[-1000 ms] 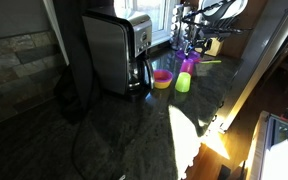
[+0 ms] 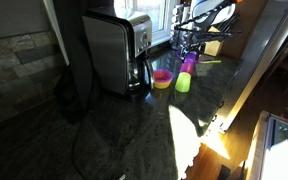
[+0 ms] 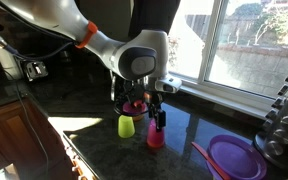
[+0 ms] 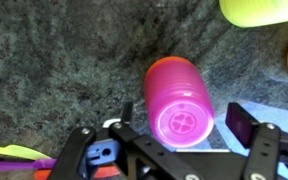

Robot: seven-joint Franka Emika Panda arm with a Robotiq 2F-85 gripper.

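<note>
A pink cup stands on the dark counter in the wrist view, its closed round base facing the camera, so it seems upside down. My gripper is open, with one finger to the left of the cup and the other to its right, both with a visible gap. In exterior view 2 the same cup is just below my gripper. Exterior view 1 shows the cup small and far off, partly behind a green cup.
The green cup is close beside the pink one. Behind them sits a bowl. A purple plate with a red utensil lies right, near a dark rack. A coffee maker stands on the counter, whose near part is clear.
My arm and gripper have come slightly lower, toward the pink cup. The cups and bowls have not moved.
</note>
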